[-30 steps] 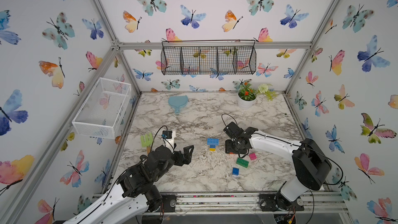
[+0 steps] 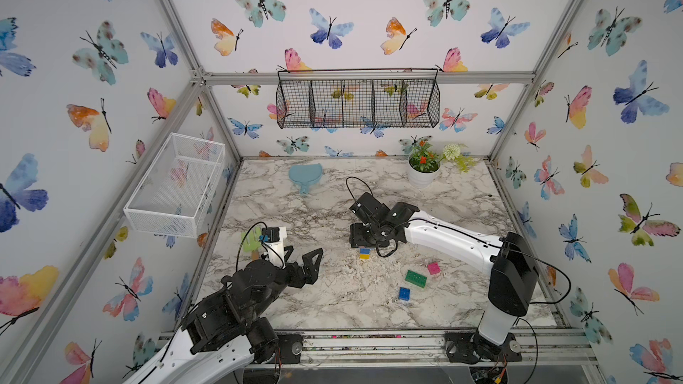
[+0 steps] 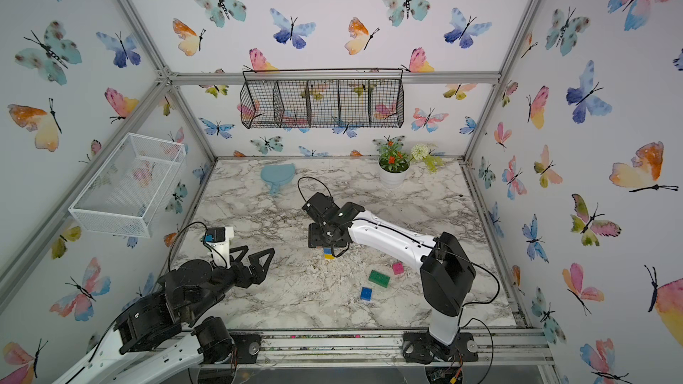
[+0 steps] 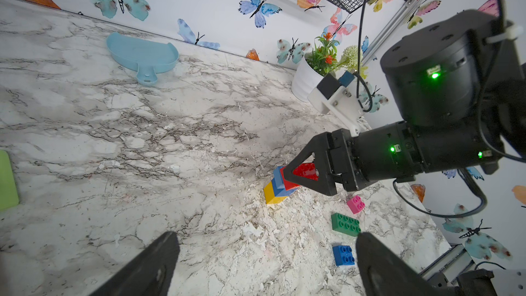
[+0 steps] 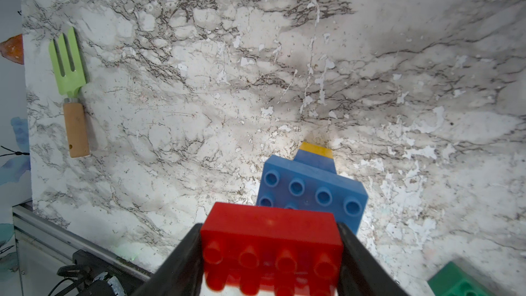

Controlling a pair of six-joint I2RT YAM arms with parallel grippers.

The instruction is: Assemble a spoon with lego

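A stack stands on the marble table: a yellow brick (image 4: 272, 194) at the bottom, a smaller blue brick (image 5: 316, 159) over it, and a wide blue brick (image 5: 304, 171) on top. My right gripper is shut on a red brick (image 5: 271, 219), one finger at each end. In the right wrist view the red brick covers the near part of the wide blue brick. Whether the two touch, I cannot tell. Off to the left, my left gripper (image 2: 311, 264) is open with nothing between its fingers.
Loose on the table, right of the stack, lie a green brick (image 2: 416, 279), a pink brick (image 2: 434, 268) and a small blue brick (image 2: 404, 293). A green toy fork (image 5: 68, 65), a blue dustpan (image 2: 305, 175) and a flowerpot (image 2: 422, 170) stand clear of them.
My right gripper has moved left from near the pink and green bricks to the stack, and its arm now covers most of the wide blue brick. The left arm has drifted slightly left.
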